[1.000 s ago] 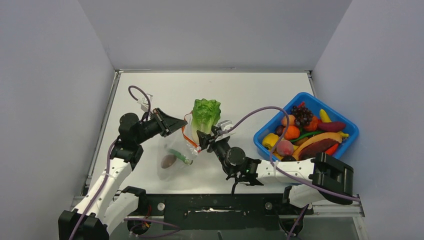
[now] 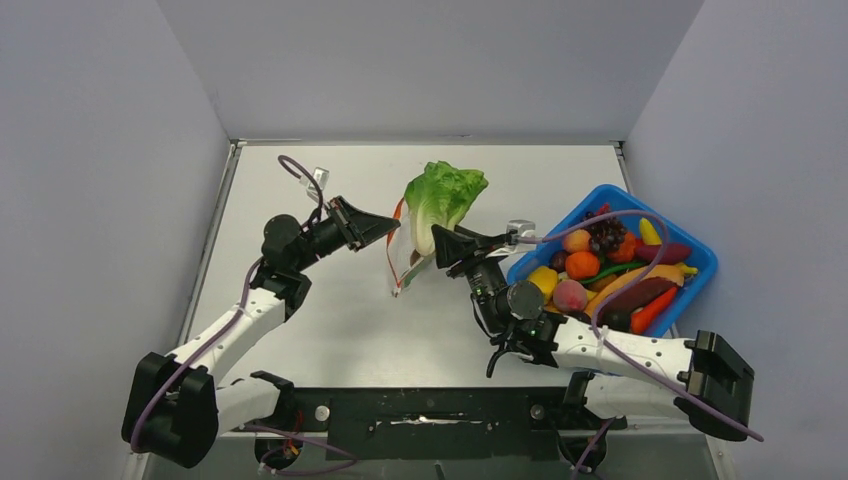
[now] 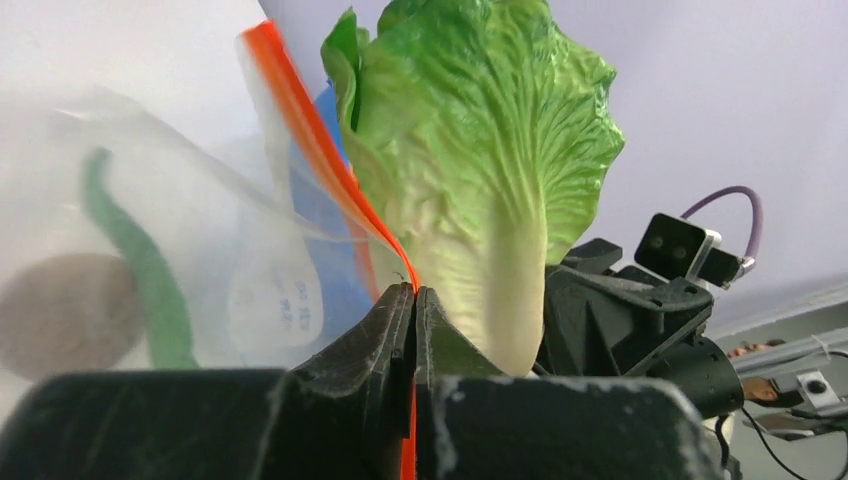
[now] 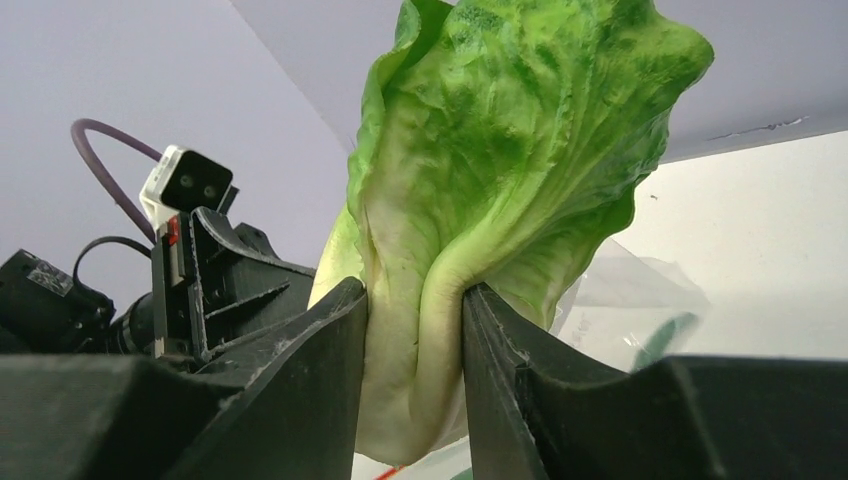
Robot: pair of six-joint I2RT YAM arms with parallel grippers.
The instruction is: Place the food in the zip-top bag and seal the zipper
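The clear zip top bag (image 3: 180, 260) has an orange zipper edge (image 3: 330, 160), pinched by my left gripper, which is shut on it. Through the film show a blurred long green piece (image 3: 150, 270) and a brownish round piece (image 3: 70, 315). A green lettuce (image 4: 500, 150), leaves up, is clamped by its pale stem in my right gripper. In the top view the lettuce (image 2: 440, 195) stands close by the orange edge, its stem end overlapping the bag mouth; whether any of it is inside I cannot tell.
A blue bin (image 2: 710, 262) full of several play fruits and vegetables stands at the right, beside my right arm. The white table (image 2: 300, 340) is bare at the front left and along the back. Both grippers are close together.
Both grippers have moved right and somewhat toward the back, the lettuce with the right one.
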